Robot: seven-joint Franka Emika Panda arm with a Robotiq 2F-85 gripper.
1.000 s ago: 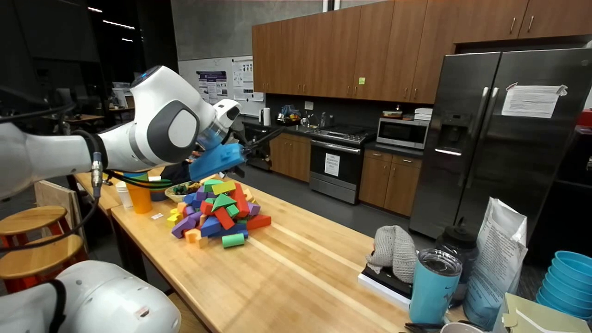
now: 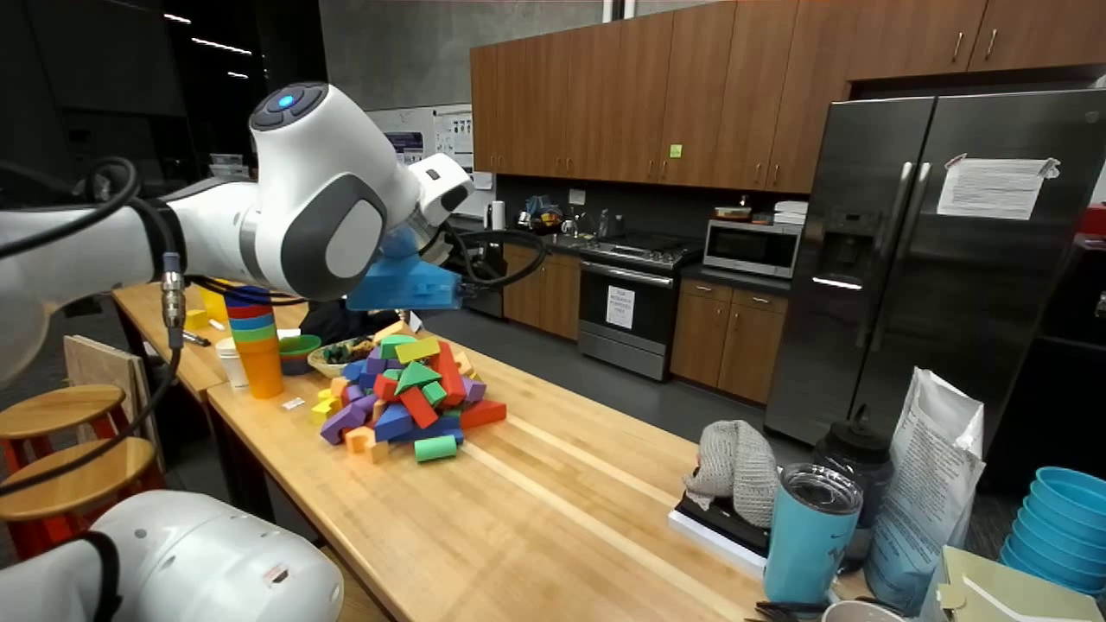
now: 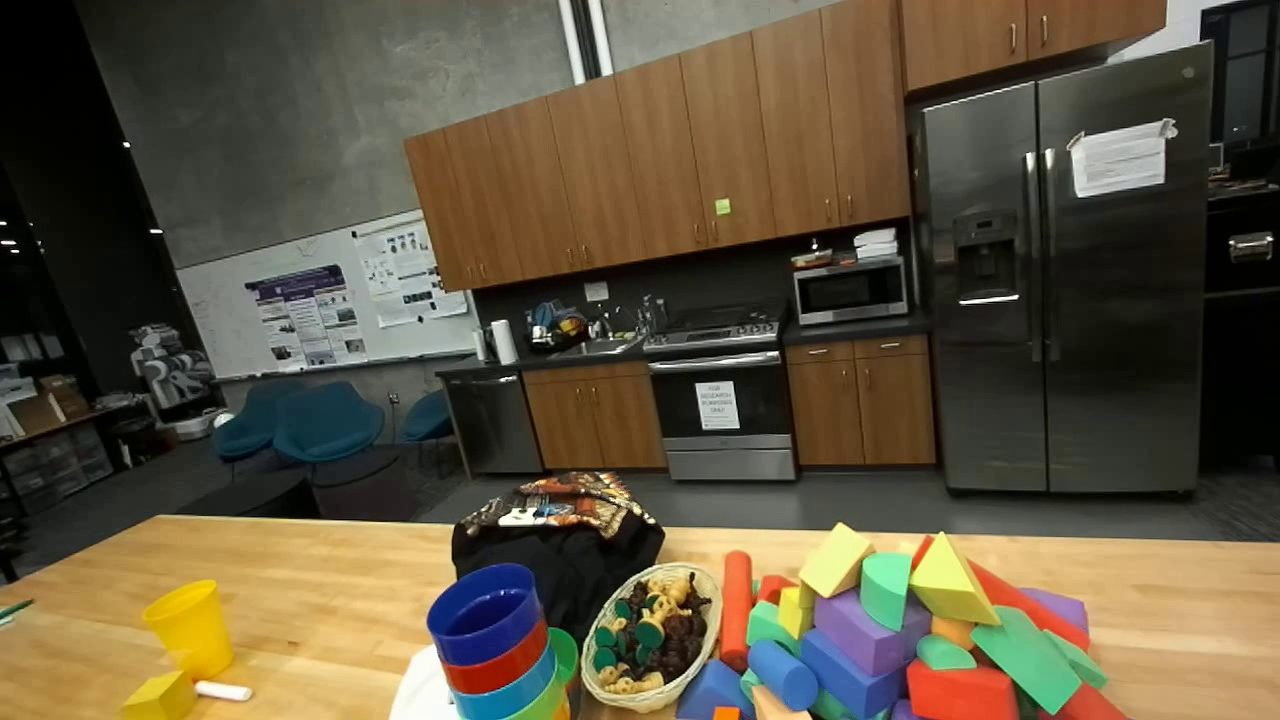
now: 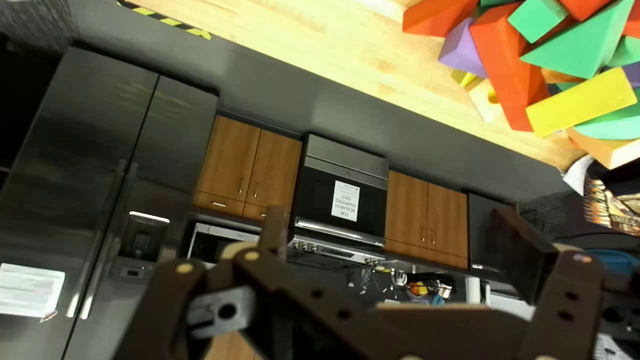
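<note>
My gripper stands open in the wrist view, its dark fingers wide apart, with only the distant kitchen showing between them. In exterior view 1 the arm's blue hand part (image 2: 404, 287) hangs in the air above the far side of a heap of coloured blocks (image 2: 415, 389); the fingers cannot be made out there. Red, green, yellow, purple and blue blocks (image 3: 870, 636) lie piled on the wooden table, apart from the gripper. The arm is out of sight in exterior view 2.
Beside the heap stand a wicker basket of small figures (image 3: 654, 642), stacked cups (image 3: 494, 636) and a dark cloth bag (image 3: 558, 546). A blue tumbler (image 2: 814, 529) and a grey knitted item (image 2: 736, 466) occupy the near right end. Bare tabletop (image 2: 560, 487) lies between.
The arm's wrist and blue hand part have risen and tilted differently, uncovering more of the stacked cups. The block heap looks unchanged.
</note>
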